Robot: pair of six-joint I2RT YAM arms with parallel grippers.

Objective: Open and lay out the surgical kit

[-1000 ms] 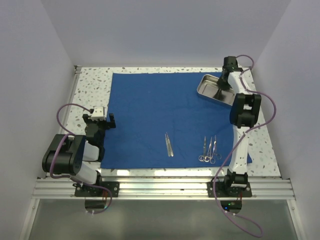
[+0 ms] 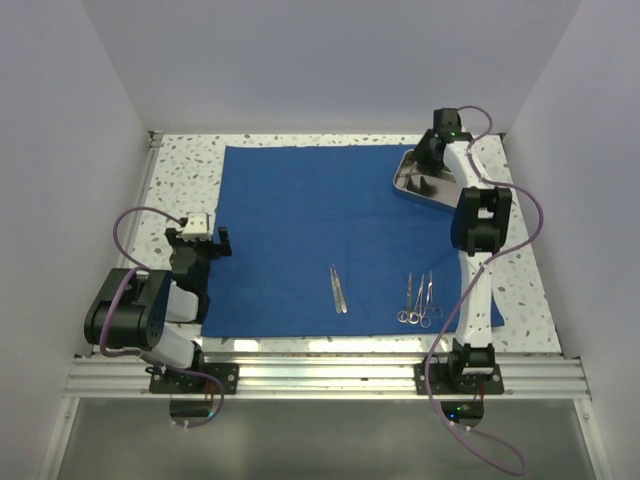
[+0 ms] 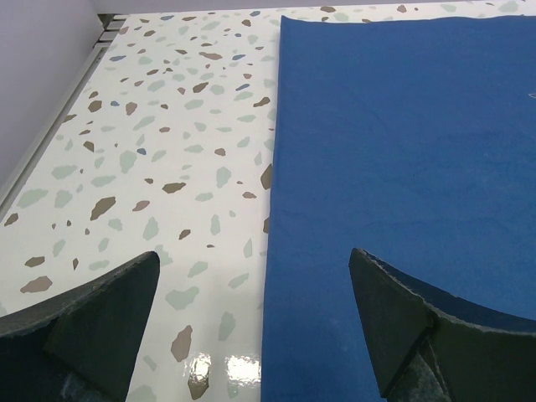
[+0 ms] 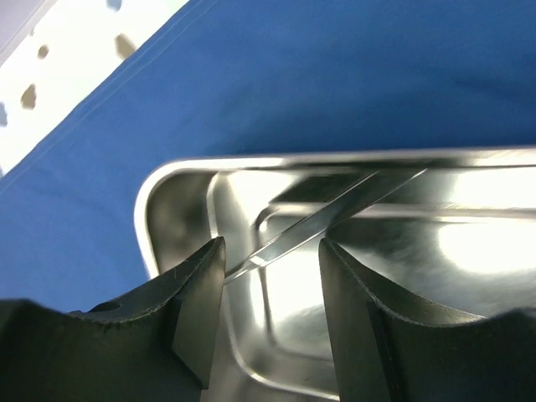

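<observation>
A steel tray [image 2: 430, 200] sits at the back right of the blue cloth [image 2: 310, 200]. My right gripper is open over it; beneath, a flat metal instrument [image 4: 306, 229] lies diagonally across the tray's end, near the far wall. Two slim instruments [image 2: 338, 290] lie side by side at the cloth's lower middle, and several scissor-like instruments [image 2: 420, 300] form a row at lower right. My left gripper [image 2: 198, 238] stands open at the cloth's left edge, nothing between its fingers.
The speckled table [image 3: 167, 126] shows around the cloth, bounded by grey walls. The cloth's left and centre areas are clear above the laid-out instruments.
My right gripper has moved left across the tray toward its left end. The left arm and the instruments on the cloth have not moved.
</observation>
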